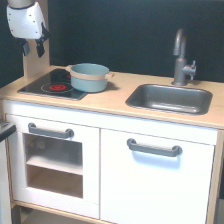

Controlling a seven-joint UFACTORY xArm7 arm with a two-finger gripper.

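Note:
High in the upper left corner of the camera view, my gripper (35, 49) hangs from a white arm, pointing down. Its dark fingers seem to stand apart, so it looks open, and nothing shows between them. A blue-green pot (90, 80) with small handles rests on the counter at the right side of the black stovetop (40, 86). The gripper is well above and to the left of the pot, touching nothing. How deep it is in the scene is hard to judge.
A red-marked burner shows on the stovetop. To the right are a metal sink (170, 98) and a tall faucet (180, 58). Below, a windowed left door (88, 165) and a white right door (150, 185) look shut, each with a dark handle. Counter (120, 93) between pot and sink is clear.

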